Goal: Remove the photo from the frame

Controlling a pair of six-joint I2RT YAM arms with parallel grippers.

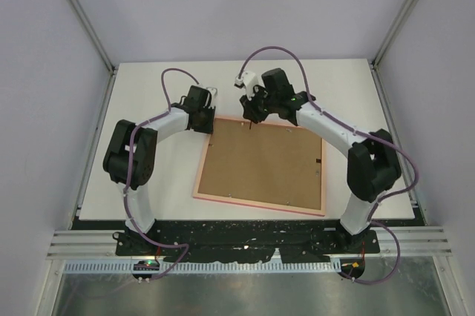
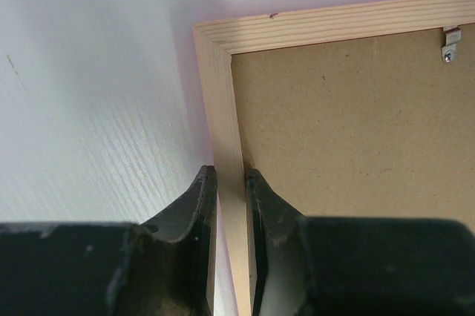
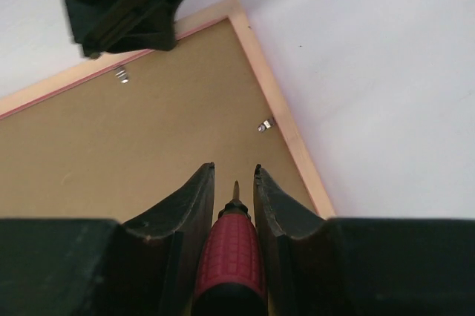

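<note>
The wooden frame [image 1: 199, 173] lies backing-up on the white table, its brown board [image 1: 260, 168] held by small metal clips [image 2: 449, 45]. My left gripper [image 1: 209, 129] is shut on the frame's left rail near the back-left corner, as the left wrist view [image 2: 231, 175] shows. My right gripper [image 1: 251, 119] is shut on a red-handled screwdriver [image 3: 228, 257], its thin tip over the board near the back rail. In the right wrist view a clip [image 3: 266, 125] sits on the rail beside the board, a little ahead of the tip.
White table surface [image 1: 126, 93] is bare behind and left of the frame. Both arms reach in from the front sides, the right one over the frame's back-right part.
</note>
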